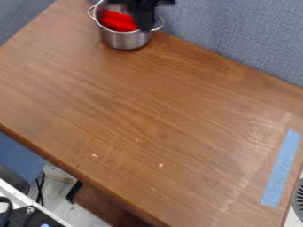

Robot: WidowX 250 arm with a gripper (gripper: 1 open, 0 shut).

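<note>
A steel pot (pixel 124 38) with side handles stands at the back left of the wooden table (pixel 154 124), with a red object (pixel 119 20) inside it. The dark gripper (pixel 143 11) is at the top edge of the view, over the pot and partly hiding it. It is blurred and cut off, so its fingers cannot be made out.
A grey padded wall (pixel 236 35) runs behind the table. A strip of blue tape (pixel 281 168) lies at the right edge. The rest of the tabletop is clear.
</note>
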